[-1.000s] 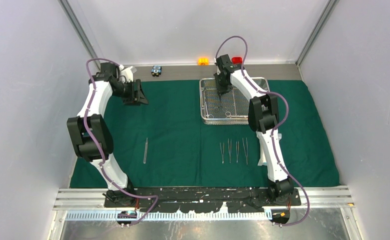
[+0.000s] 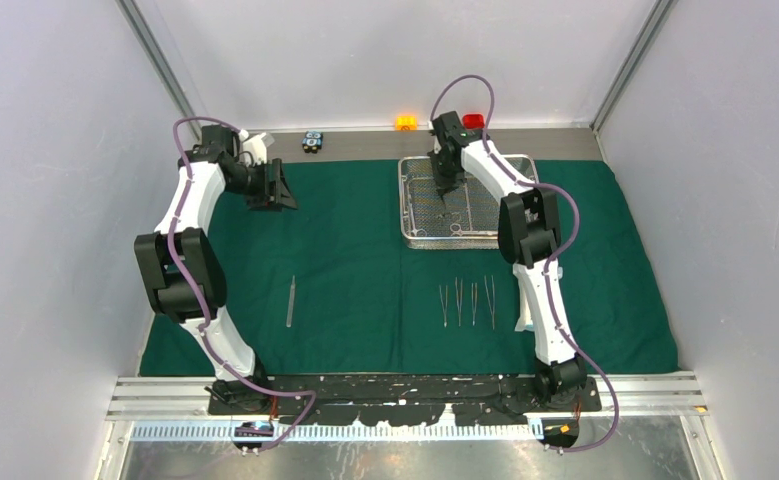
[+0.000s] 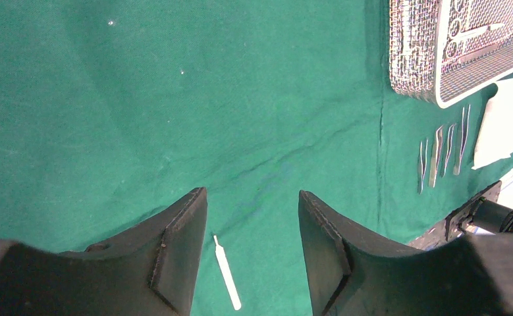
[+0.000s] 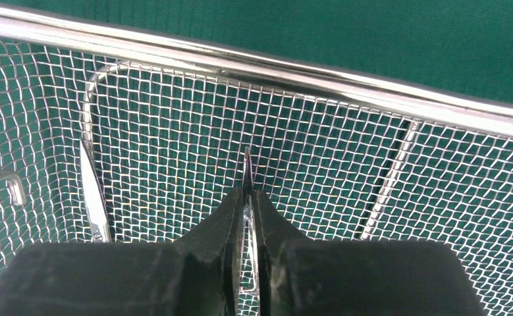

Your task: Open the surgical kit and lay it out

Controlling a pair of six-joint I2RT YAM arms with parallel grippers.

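The mesh instrument tray [image 2: 417, 240] lies on the green cloth at the back right. My right gripper is down inside it, fingertips close together around a thin scissor-like instrument [image 4: 247, 168]; whether it grips firmly is unclear. A blade [image 4: 94, 191] lies to its left in the right wrist view. My left gripper stands open above the cloth at the left, nothing between its fingers. On the cloth lie a thin instrument [image 2: 291, 300] at left and several tweezer-like instruments [image 2: 459, 300] in a row in front of the tray.
A white packet [image 3: 504, 118] lies right of the row, partly under my right arm. A yellow object [image 2: 405, 122], a red one [image 2: 473, 121] and a small dark block [image 2: 312, 141] stand along the back. The middle-left cloth is clear.
My right gripper has shifted very slightly within the tray. The left arm and the instruments on the cloth have not moved.
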